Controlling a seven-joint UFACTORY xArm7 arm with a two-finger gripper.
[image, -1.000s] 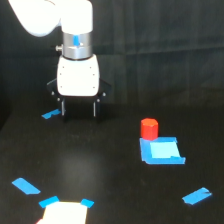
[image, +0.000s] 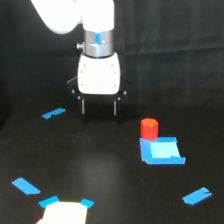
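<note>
My white gripper (image: 99, 107) points downward at the upper left of the middle. Its two dark fingers stand apart, with nothing visible between them. A small red block (image: 149, 129) rests on the dark table to the right of the gripper and nearer the camera. Just beyond the block's lower right lies a pale square (image: 164, 150) bordered by blue tape. The block stands at the upper left corner of that taped area; whether it touches the tape I cannot tell.
Blue tape strips mark the table at the far left (image: 53, 113), near left (image: 26, 186) and near right (image: 197, 196). At the bottom edge a pale object (image: 65, 213) is partly cut off, with tape by it. The table's middle is clear.
My gripper has moved to the right, closer to the red block, and its fingers are still apart. The block and the taped square have stayed in place.
</note>
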